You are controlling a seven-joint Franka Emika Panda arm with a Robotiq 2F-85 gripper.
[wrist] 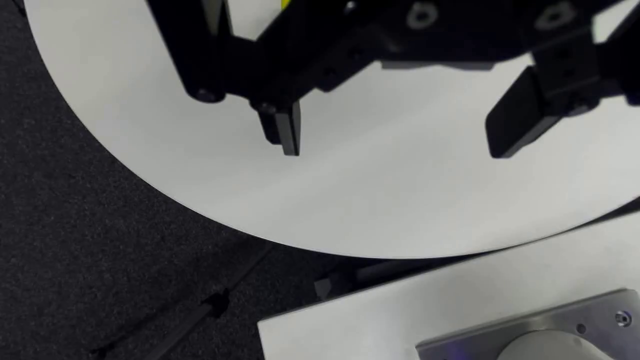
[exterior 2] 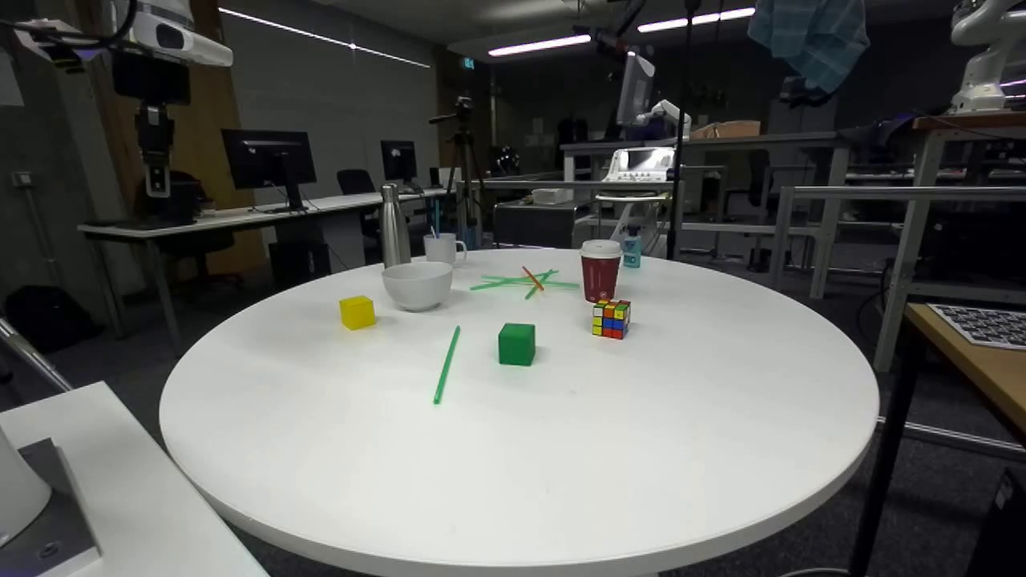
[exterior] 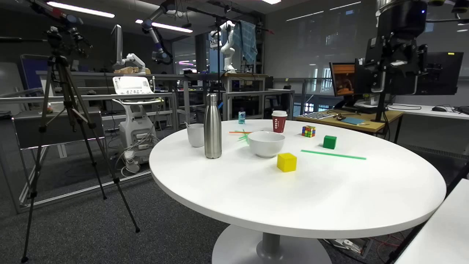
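My gripper is open high over the near edge of the round white table [wrist: 384, 204], its two fingers wide apart with only bare tabletop seen between them. In exterior view 1 it hangs at the upper right, well clear of everything. A yellow cube [exterior: 286, 162] lies in front of a white bowl [exterior: 266, 144]. Farther right are a green cube [exterior: 329, 142], a single green straw [exterior: 333, 154] and a puzzle cube [exterior: 308, 131]. Behind them stands a red lidded cup [exterior: 279, 121]. Only a sliver of yellow shows in the wrist view, behind the gripper.
A steel bottle [exterior: 213, 127] and a white mug [exterior: 196, 135] stand at the table's left. Several straws lie crossed [exterior 2: 531, 280] beyond the bowl, near a small blue bottle [exterior 2: 632, 248]. The near part of the table is clear.
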